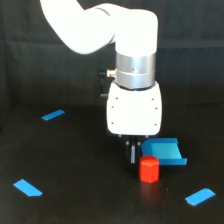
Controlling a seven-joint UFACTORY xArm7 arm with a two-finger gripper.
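A red block [149, 169] with angular sides stands on the dark table, right of centre and towards the front. Just behind it and to its right lies a blue square [166, 150], flat or shallow, partly covered by the block and the arm. My gripper [134, 153] points down from the white arm, behind and slightly left of the red block. Its dark fingers blend into the table, so their spread is unclear. Nothing is visibly held.
Blue tape strips mark the table at the back left [53, 115], front left [27, 188] and front right [200, 197]. The dark table between the left strips is clear. A dark curtain [40, 50] hangs behind.
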